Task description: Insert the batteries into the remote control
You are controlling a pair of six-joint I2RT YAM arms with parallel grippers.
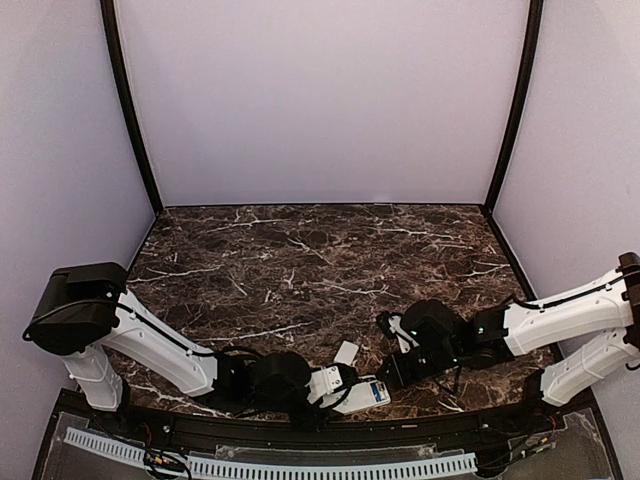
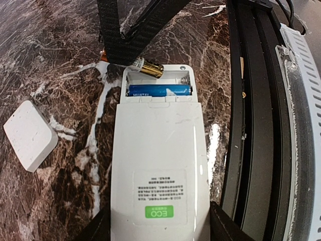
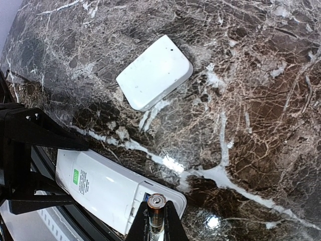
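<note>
The white remote control [image 2: 159, 150] lies face down, its battery compartment uncovered at the far end in the left wrist view. One blue battery [image 2: 159, 90] lies across that compartment. My left gripper is shut on the remote's other end, one finger on each side. A second battery, black with a copper-gold end [image 2: 152, 68], is pinched by my right gripper, which is shut on it. That battery is tilted, its gold end over the compartment's edge beside the blue one. Whether it touches the remote I cannot tell.
A small white battery cover [image 3: 154, 73] rests on the dark marble table, apart from the remote. A black rail [image 2: 258, 125] and a white slotted strip [image 1: 340, 468] run along the front edge. The table behind is clear.
</note>
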